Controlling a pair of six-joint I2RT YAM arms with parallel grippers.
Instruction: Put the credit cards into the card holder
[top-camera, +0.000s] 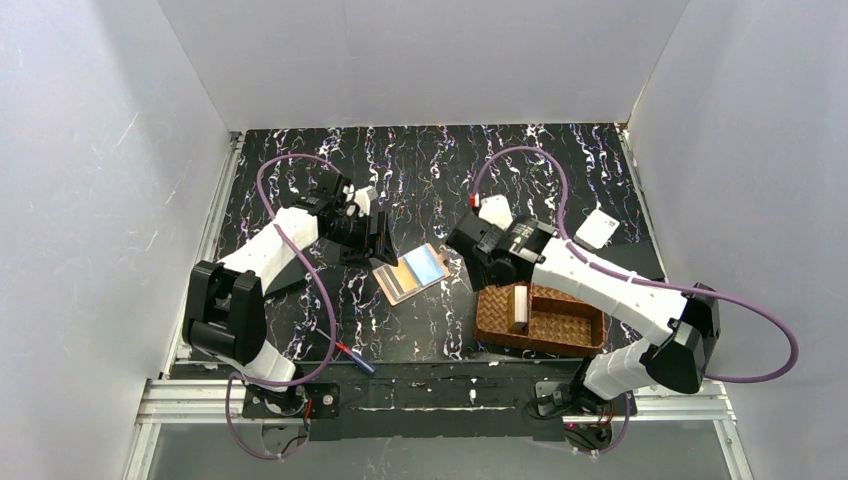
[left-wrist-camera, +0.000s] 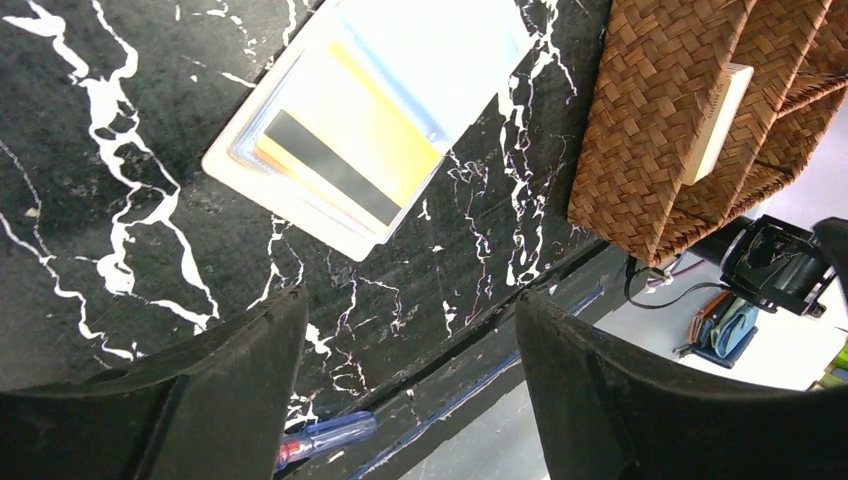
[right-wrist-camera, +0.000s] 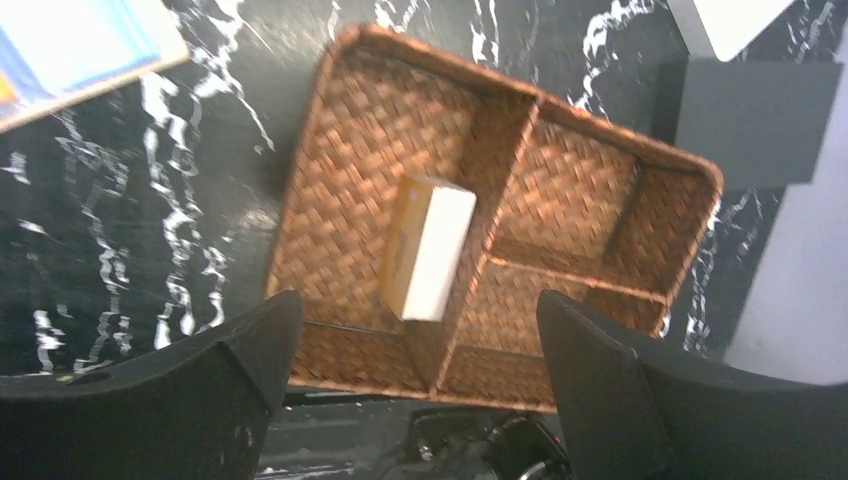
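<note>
A beige card holder (left-wrist-camera: 222, 160) lies flat on the black marbled table, with a yellow card (left-wrist-camera: 375, 125) with a dark stripe and a light blue card (left-wrist-camera: 440, 50) in its pockets. No loose card shows outside it and the basket. My left gripper (top-camera: 384, 252) stays just left of the holder, open, with bare space between its fingers in the left wrist view. Over the left end of the wicker basket (right-wrist-camera: 285, 250), right of the holder, is my right gripper, open and holding nothing. Part of the holder's corner enters the right wrist view.
The basket has dividers and holds a stack of gold cards with white edges (right-wrist-camera: 440, 255) in its left compartment. A blue and red screwdriver (top-camera: 355, 358) lies near the front edge. White box (top-camera: 597, 229) and a dark pad (top-camera: 632, 260) sit at right. Back of the table is clear.
</note>
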